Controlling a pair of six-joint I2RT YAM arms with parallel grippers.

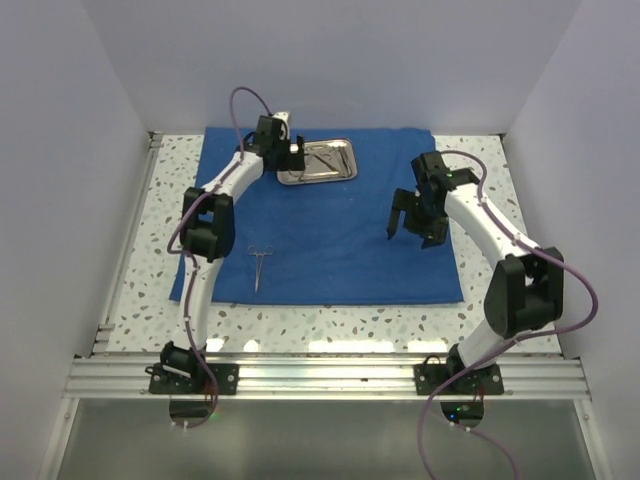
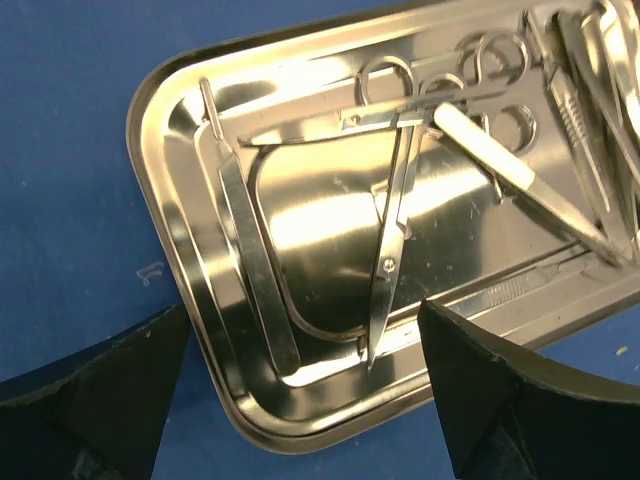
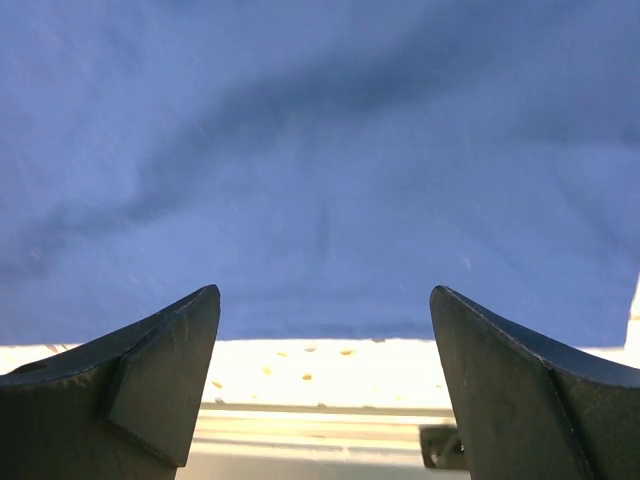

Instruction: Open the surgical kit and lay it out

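A steel tray [image 1: 317, 176] lies at the back of the blue cloth [image 1: 330, 250]; in the left wrist view it holds scissors [image 2: 388, 262], tweezers [image 2: 500, 160], a flat-handled tool [image 2: 255, 260] and several other instruments. My left gripper [image 1: 284, 155] is open over the tray's left end, its fingers either side of that end in the wrist view, nothing held. A pair of ring-handled forceps or scissors [image 1: 258, 265] lies alone on the cloth's front left. My right gripper [image 1: 411, 220] hangs open over the right part of the cloth, with only cloth beneath it.
The middle and front of the cloth are clear apart from the lone instrument. A speckled table [image 1: 350, 330] borders the cloth, with grey walls at back and sides and a metal rail along the front.
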